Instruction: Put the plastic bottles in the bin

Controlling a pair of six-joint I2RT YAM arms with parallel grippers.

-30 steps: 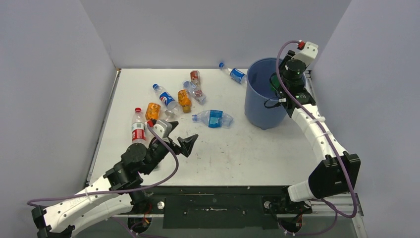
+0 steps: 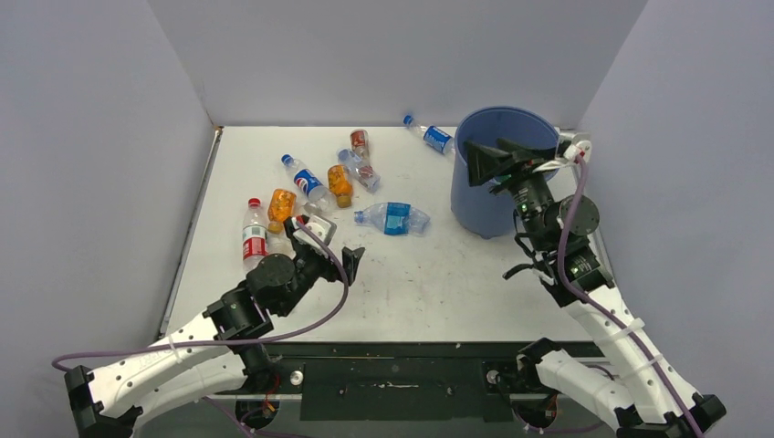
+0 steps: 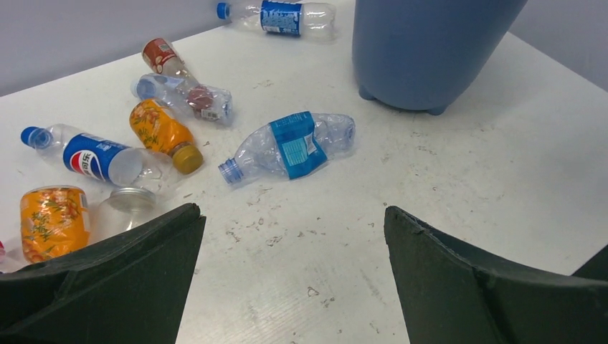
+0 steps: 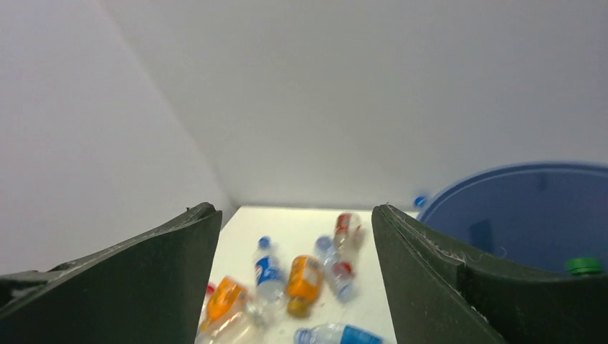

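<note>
Several plastic bottles lie on the white table: a clear one with blue label (image 2: 392, 218) in the middle, a Pepsi bottle (image 2: 307, 184), a red-label bottle (image 2: 255, 239), orange ones (image 2: 339, 182), and another (image 2: 436, 140) beside the blue bin (image 2: 484, 210). My left gripper stands open and empty at the left front, facing the middle bottle. My right gripper is up at the bin's near-left rim, its fingers apart with nothing visible between them. A green cap (image 4: 583, 265) shows inside the bin.
Walls enclose the table's back and sides. The front middle of the table is clear. The bin occupies the back right.
My right gripper has risen out of the bin and swung toward the left over its rim. My left gripper has shifted slightly.
</note>
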